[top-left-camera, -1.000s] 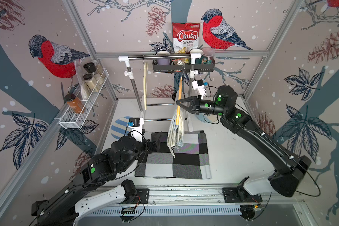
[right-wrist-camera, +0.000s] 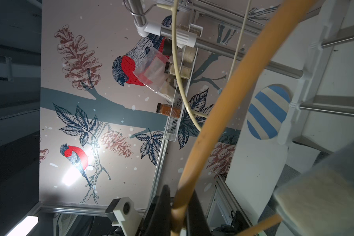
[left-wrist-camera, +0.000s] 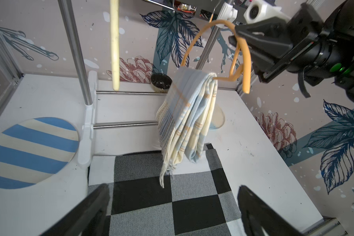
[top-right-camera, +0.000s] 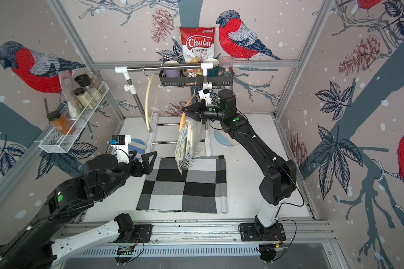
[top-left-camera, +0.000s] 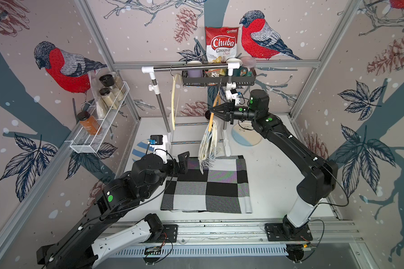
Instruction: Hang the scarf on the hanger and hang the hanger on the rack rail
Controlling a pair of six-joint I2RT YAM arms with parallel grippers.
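Observation:
My right gripper [top-left-camera: 214, 109] is shut on an orange hanger [left-wrist-camera: 245, 70], high up beside the right post of the steel rack, just below its top rail [top-left-camera: 193, 67]. The striped, fringed scarf [left-wrist-camera: 184, 110] is draped over the hanger and dangles above the checked cloth. The hanger's hook is near the rail in the top left view; whether it rests on it I cannot tell. A cream hanger [top-left-camera: 173, 103] hangs from the rail to the left. My left gripper [top-right-camera: 148, 163] stands open and empty, lower and to the left of the scarf.
A dark basket [top-left-camera: 195, 81] with chips and containers is behind the rail. A wire shelf [top-left-camera: 83, 145] with jars is on the left wall. The checked cloth [top-left-camera: 224, 197] covers the middle of the table; a striped disc [left-wrist-camera: 31, 153] lies left of the rack.
Over the last second my right gripper moved toward the back with the hanger and scarf. My left gripper has shifted slightly.

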